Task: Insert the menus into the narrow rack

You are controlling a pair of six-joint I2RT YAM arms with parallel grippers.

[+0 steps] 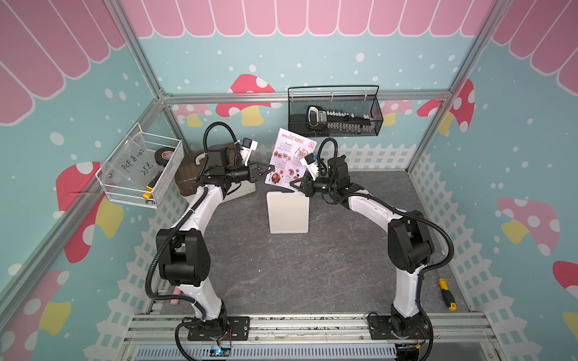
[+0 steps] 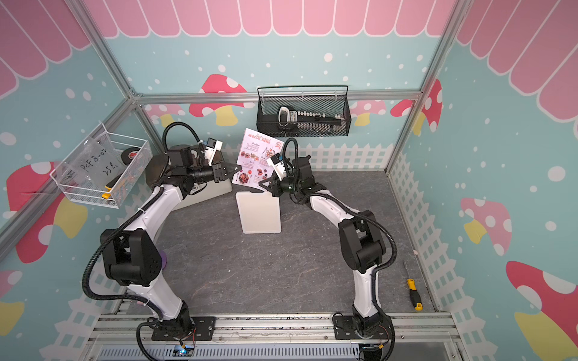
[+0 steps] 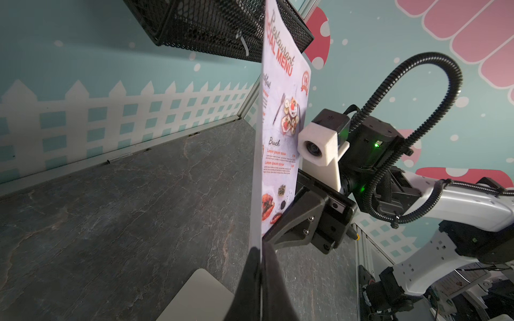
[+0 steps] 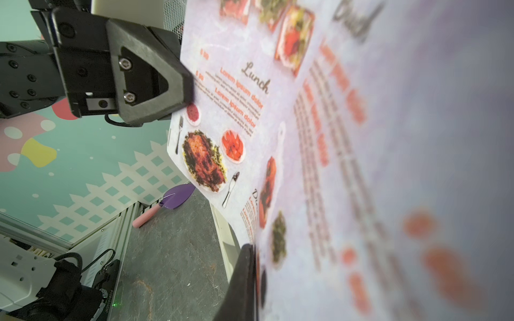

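Observation:
A printed menu sheet (image 1: 287,155) stands tilted above the white narrow rack (image 1: 288,214), its lower edge near the rack's back top edge. At its left edge, my left gripper (image 1: 272,168) is shut; the left wrist view shows the sheet (image 3: 273,160) running edge-on down between its fingers. My right gripper (image 1: 293,183) is shut at the lower right edge of the sheet. In the right wrist view one dark finger (image 4: 241,289) presses against the menu (image 4: 310,176), which hides the other. The rack's slot is not visible.
A brown-lidded case (image 1: 195,171) stands behind my left arm. A black mesh basket (image 1: 335,114) hangs on the back wall, close behind the menu's top. A white wire basket (image 1: 141,168) is at left. A yellow-handled tool (image 1: 446,294) lies front right. Table centre front is clear.

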